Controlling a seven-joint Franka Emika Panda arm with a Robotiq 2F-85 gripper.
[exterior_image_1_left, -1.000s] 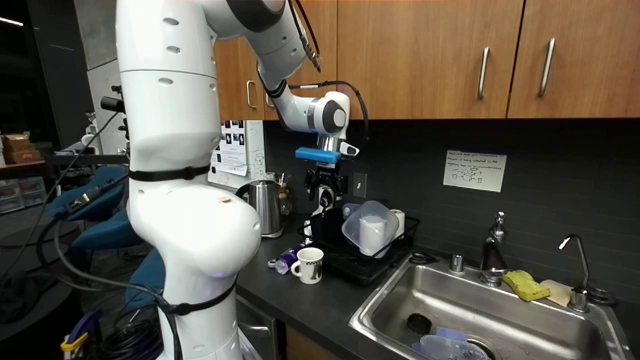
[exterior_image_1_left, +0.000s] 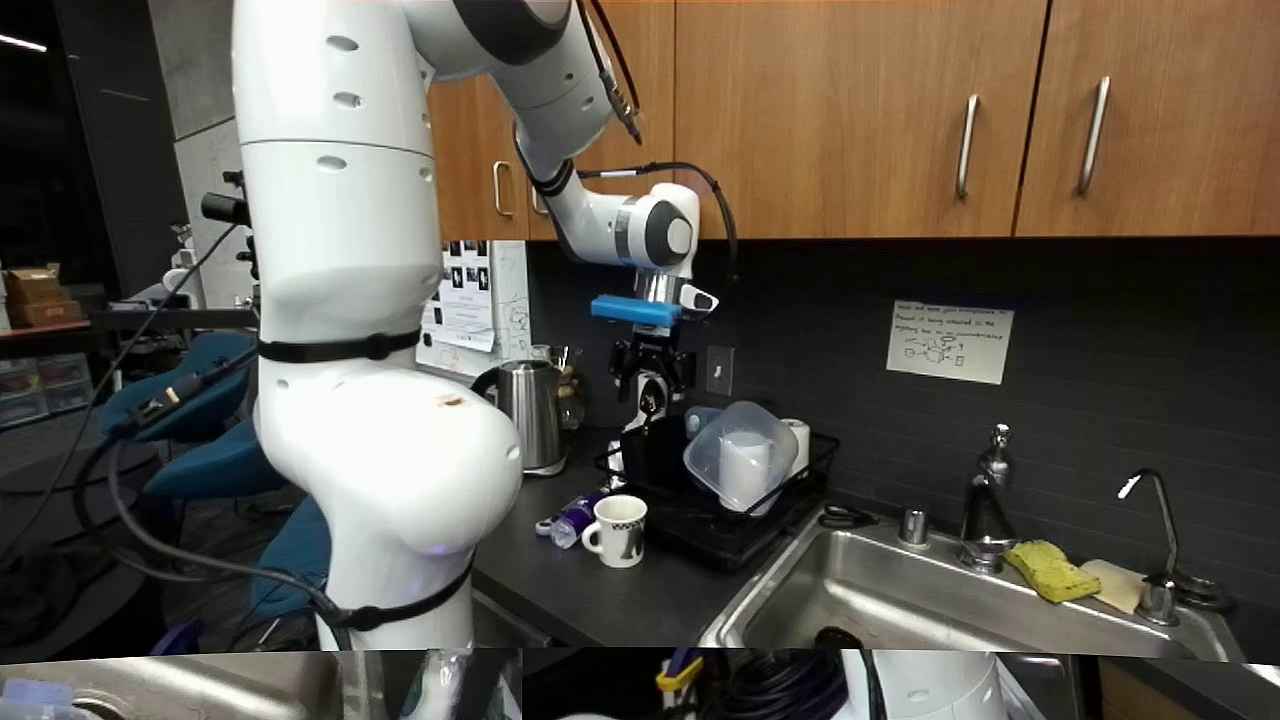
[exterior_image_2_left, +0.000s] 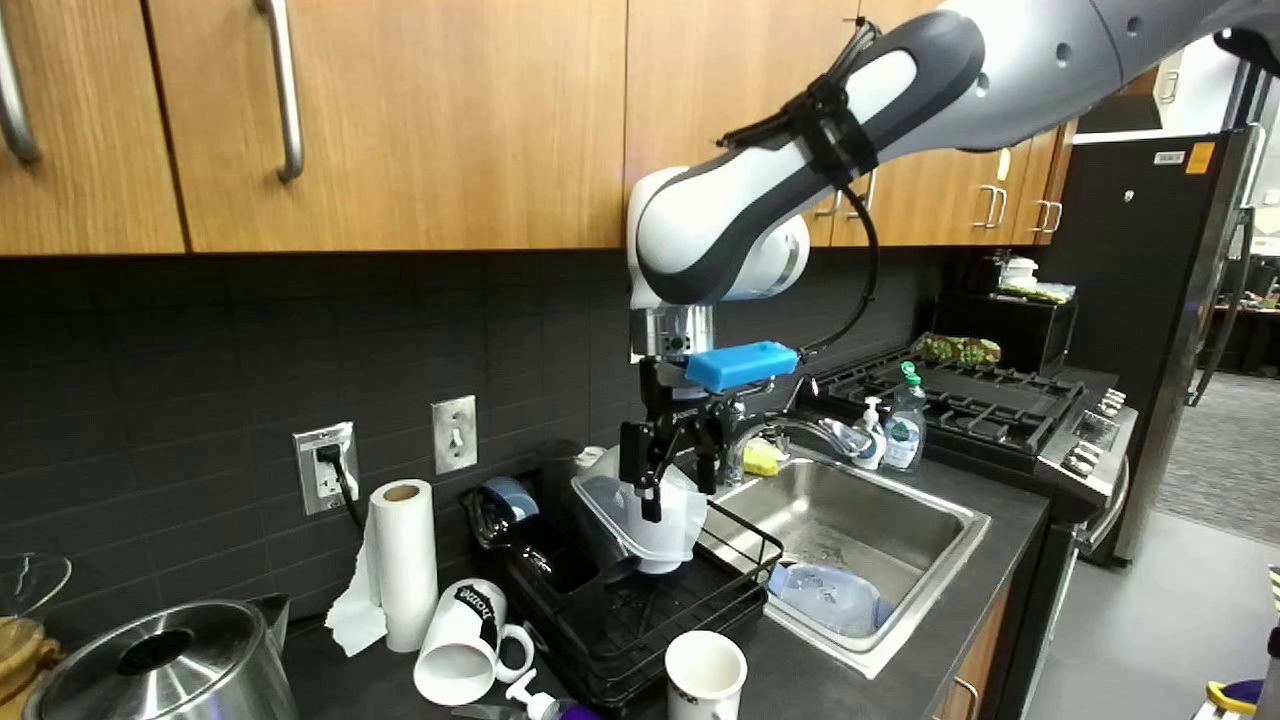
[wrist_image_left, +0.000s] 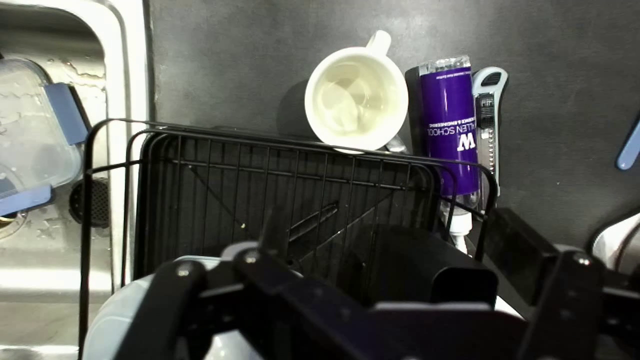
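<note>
My gripper (exterior_image_1_left: 651, 390) points downward over the black dish rack (wrist_image_left: 180, 141), its fingers wide apart. In the wrist view, one finger (wrist_image_left: 517, 255) stands at the right and the other at the left, with nothing held between them. A black utensil holder (wrist_image_left: 414, 255) lies below that gap, part hidden by the gripper. The clear plastic container (exterior_image_1_left: 744, 450) leans in the rack on the sink side. Just outside the rack, a white mug (wrist_image_left: 357, 99) stands upright and looks empty. Beside it lies a purple-labelled pump bottle (wrist_image_left: 448, 123), next to a box cutter (wrist_image_left: 489, 114).
A second white mug (exterior_image_2_left: 462, 642) lies on its side near the paper towel roll (exterior_image_2_left: 404, 564). The kettle (exterior_image_1_left: 530, 414) occupies the counter's far end. In the sink (exterior_image_2_left: 792, 504) is a clear lidded container (exterior_image_2_left: 834, 598). Wooden cabinets (exterior_image_1_left: 852, 120) hang above the counter, behind the arm.
The arm, gripper and counter objects look the same as a second ago. Only the bottom strip of exterior view 1 now appears scrambled.
</note>
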